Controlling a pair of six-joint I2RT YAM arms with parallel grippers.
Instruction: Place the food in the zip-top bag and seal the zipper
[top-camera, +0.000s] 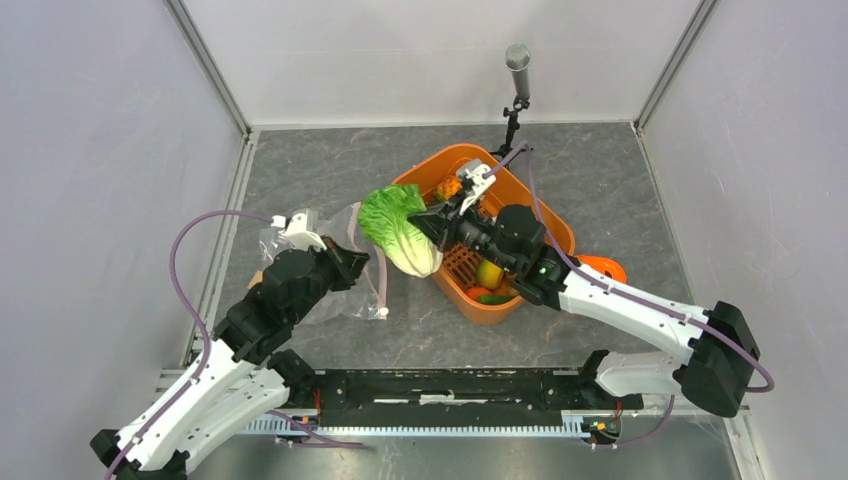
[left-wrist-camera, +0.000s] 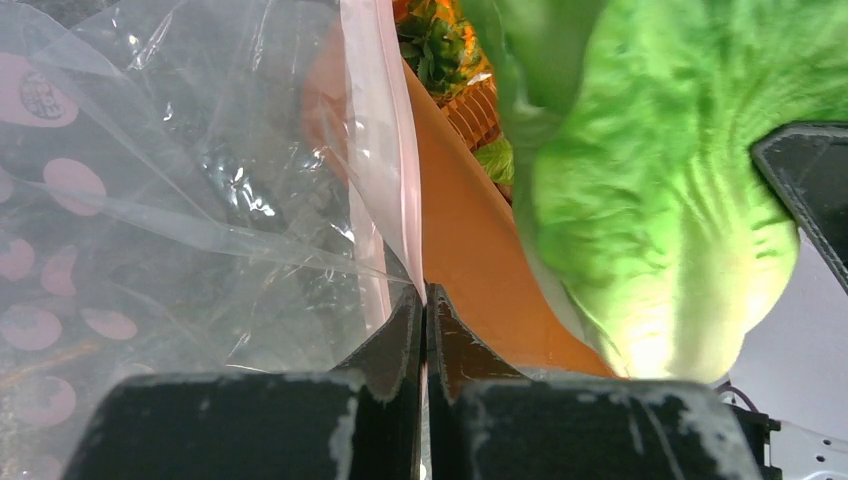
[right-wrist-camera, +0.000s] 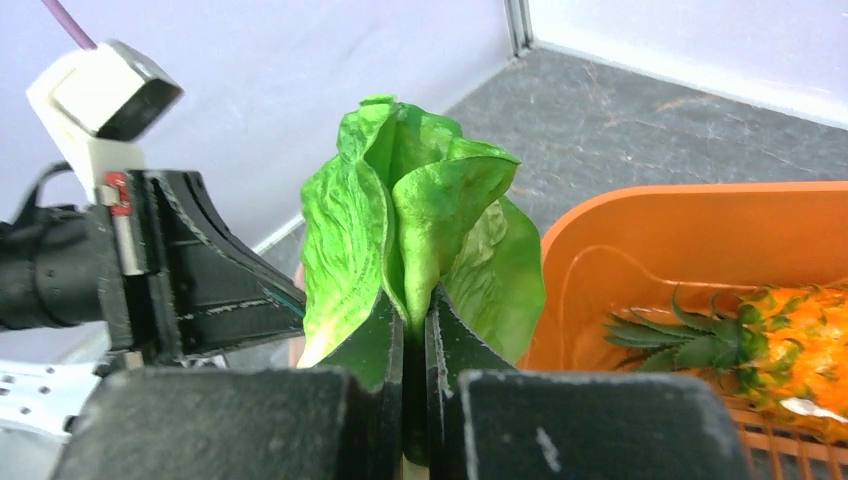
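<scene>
A clear zip top bag (left-wrist-camera: 200, 180) with pink spots lies on the grey table at left, its pink zipper strip (left-wrist-camera: 385, 150) running along the right side. My left gripper is shut on the edge of the bag's mouth, lifting one layer so a gap shows between the two strips. The lettuce (top-camera: 402, 230) hangs just right of the bag's mouth, outside it. My right gripper is shut on the lettuce, pinching its leaves, as the right wrist view shows. The bag's far part is partly hidden under the left arm in the top view.
An orange basket (top-camera: 550, 215) stands right of the bag, under the right arm. Inside are a pineapple-like item (right-wrist-camera: 800, 350), a yellow fruit (top-camera: 489, 275) and other produce. A microphone stand (top-camera: 514, 120) rises behind it.
</scene>
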